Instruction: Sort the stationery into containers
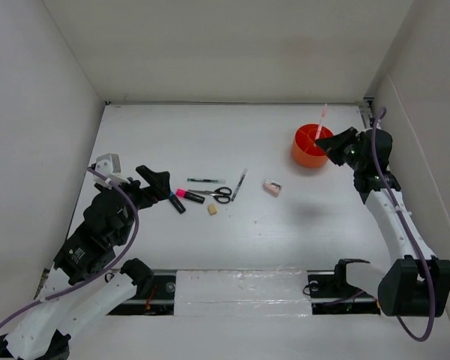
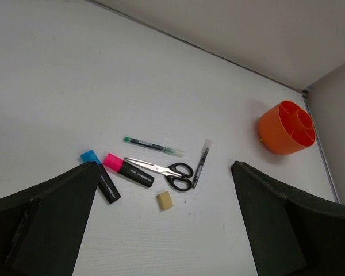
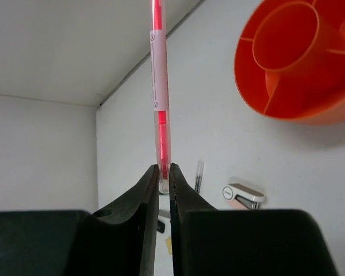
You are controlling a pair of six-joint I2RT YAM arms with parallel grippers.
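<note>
A pink pen stands nearly upright with its lower end pinched in my right gripper. From above, this pen overlaps the orange divided holder; in the right wrist view the holder lies to the right of the pen. My left gripper is open and empty, above the left part of the table. Beyond its fingers lie a blue-capped marker, a pink-capped marker, scissors, a green pen, a dark pen and an eraser.
A small pale stapler lies at the centre right of the table. Walls enclose the back and sides. The table's front edge and the area left of the holder are clear.
</note>
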